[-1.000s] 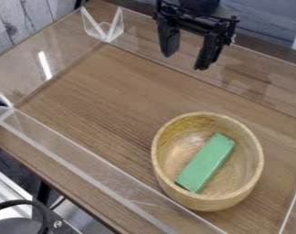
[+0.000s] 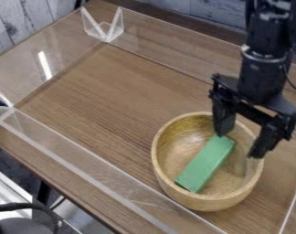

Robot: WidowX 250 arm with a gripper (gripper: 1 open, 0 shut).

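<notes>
A tan round bowl (image 2: 177,144) stands at the lower right of the table, with a green bar-shaped block (image 2: 206,165) lying inside it. My dark gripper (image 2: 248,133) is low over the back right part of the bowl, open, its fingers apart on either side above the rim area, to the right of the green block. The arm reaches in from the upper right and hides part of the table behind it.
The wooden table (image 2: 89,101) is clear across the left and middle. A small clear V-shaped piece (image 2: 103,27) stands at the back left. Clear edging runs along the front left.
My gripper has come down and forward from the back of the table to the bowl. The bowl and green block look unmoved.
</notes>
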